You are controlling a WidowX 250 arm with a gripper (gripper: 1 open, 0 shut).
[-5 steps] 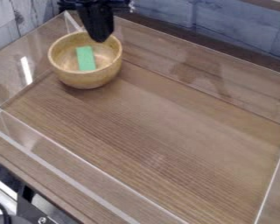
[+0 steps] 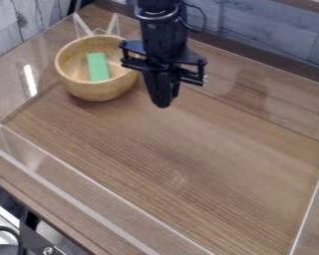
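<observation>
A wooden bowl (image 2: 119, 89) sits at the upper left of the table with a green block (image 2: 99, 67) in it. My black gripper (image 2: 162, 96) hangs just right of the bowl, pointing down over the table. Whether its fingers are open or shut is hard to tell, and I see nothing clearly held.
The wooden table (image 2: 175, 179) is clear across the middle, front and right. Pale edges border it at left and right, and a dark wall runs along the back right. A black object lies at the bottom left corner.
My arm has come down and toward the front from the back of the table, now beside the bowl. The bowl and green block look unmoved.
</observation>
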